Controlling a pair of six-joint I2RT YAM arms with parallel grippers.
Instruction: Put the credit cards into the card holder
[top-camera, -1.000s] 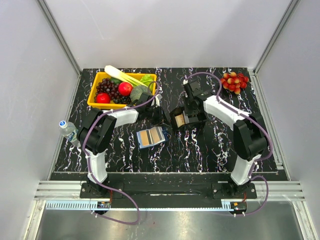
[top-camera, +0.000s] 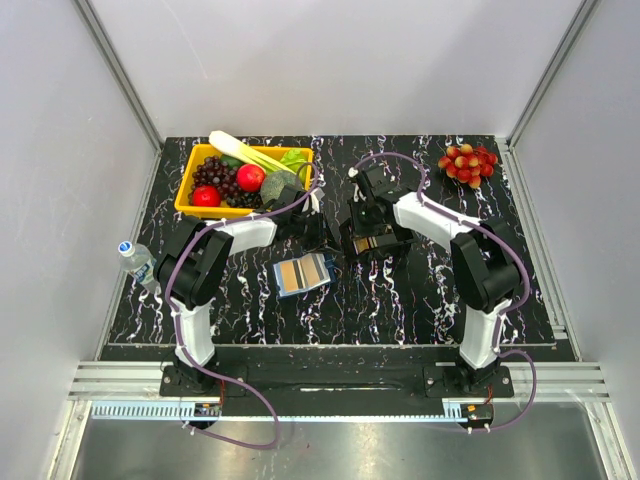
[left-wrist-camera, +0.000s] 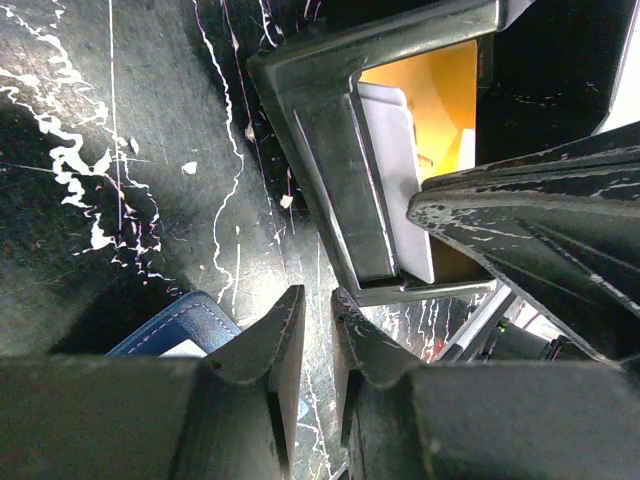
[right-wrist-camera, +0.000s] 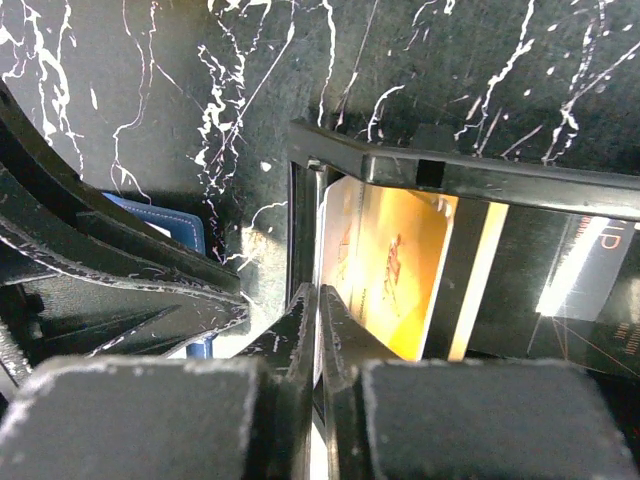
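Note:
A black box (right-wrist-camera: 500, 180) holds cards upright in slots: a white card (left-wrist-camera: 395, 170) and an orange card (right-wrist-camera: 395, 260) show. My right gripper is shut at the white card's edge inside the box; whether anything is between its fingertips is unclear. My left gripper is shut just left of the box; what it holds is hidden in these views. The open blue card holder (top-camera: 304, 273) lies on the marble mat below the left gripper, pale compartments facing up.
A yellow crate of fruit and vegetables (top-camera: 190, 175) stands at back left, a water bottle (top-camera: 140, 266) at far left, red fruit (top-camera: 467, 163) at back right. The front of the mat is fairly clear.
My right gripper has moved left over the box to its left end since a second ago. The left arm has not visibly moved.

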